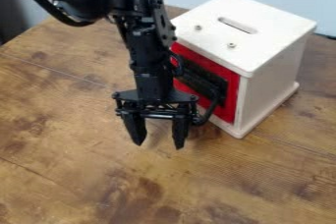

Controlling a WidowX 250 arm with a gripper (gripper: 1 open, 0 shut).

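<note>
My black gripper (157,130) hangs just above the wooden table in front of a white wooden box (273,71), its two fingers apart and pointing down with nothing between them. The box has a slot (237,25) and two small fittings in its top, and a red front panel (226,120) with a dark piece on it, partly hidden behind my arm.
The wooden table (79,179) is bare to the left and in the foreground. A pale wall stands behind it, with a dark gap at the back left.
</note>
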